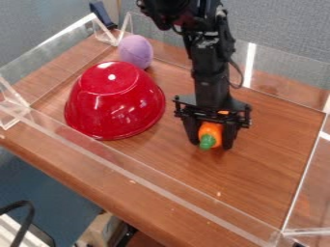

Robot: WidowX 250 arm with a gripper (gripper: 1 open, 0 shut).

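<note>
My black gripper [210,127] is lowered onto the wooden surface right of the middle, its fingers on either side of an orange carrot-like object [211,136] with a green tip pointing toward the camera. I cannot tell whether the fingers are closed tightly on it. A red bowl [114,99] sits upside down to the left. A purple ball-like object [135,51] lies farther back, left of the arm.
Clear plastic walls edge the wooden surface [213,203]. The front and right parts of the surface are bare. Blue floor and some equipment show beyond the lower left edge.
</note>
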